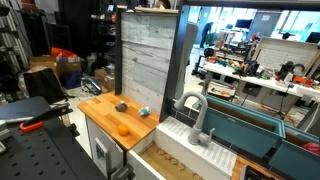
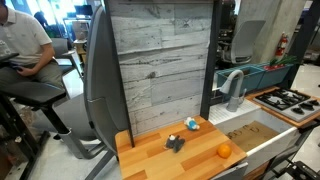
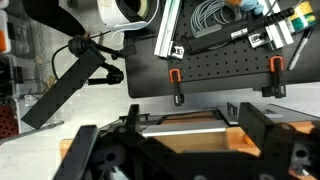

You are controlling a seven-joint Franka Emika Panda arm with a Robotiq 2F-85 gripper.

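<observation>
My gripper shows along the bottom of the wrist view, its two black fingers spread wide with nothing seen between them. Below the gap lies a pale-edged opening with a light tan inside. On the wooden countertop rests an orange ball, near its front edge. Farther back on the wood are a small dark grey object and a blue-and-white object. To the right of the wood is an open drawer, several small rings on its floor. The gripper cannot be made out in exterior view 1.
A grey faucet stands behind the drawer. A white plank panel rises behind the countertop. In the wrist view, a black perforated plate carries cables and tools. Part of the wooden countertop is clear.
</observation>
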